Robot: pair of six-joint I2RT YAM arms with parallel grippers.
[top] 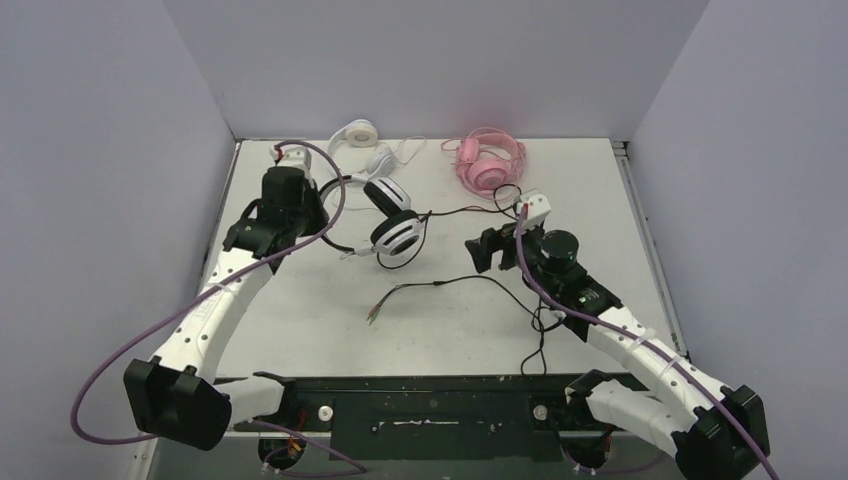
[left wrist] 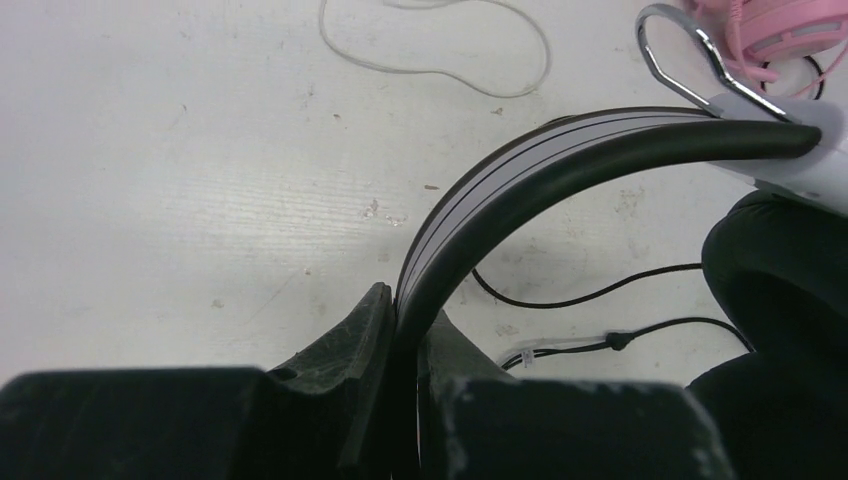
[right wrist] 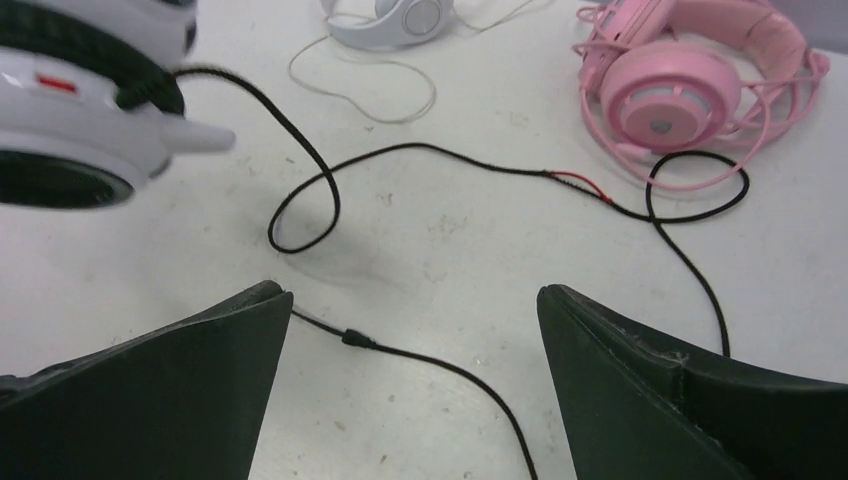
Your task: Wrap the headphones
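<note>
Black-and-white headphones (top: 396, 232) hang at the left of the table, raised off its surface as seen from the wrist views. My left gripper is shut on their headband (left wrist: 560, 160), around the middle of its curve. The two ear cups point right, toward the other arm. From the cups a black cable (right wrist: 455, 150) runs over the table, with a loop near the pink headphones and plug ends (top: 374, 314) at the front middle. Right of the cups, my right gripper is open, fingers (right wrist: 220, 370) wide apart, nothing held; the cable lies on the table beneath.
White headphones (top: 357, 140) with a thin white cable lie at the back left. Pink headphones (top: 490, 160) lie at the back middle, touching or close to the black cable's loop. The front left and far right of the tabletop are bare.
</note>
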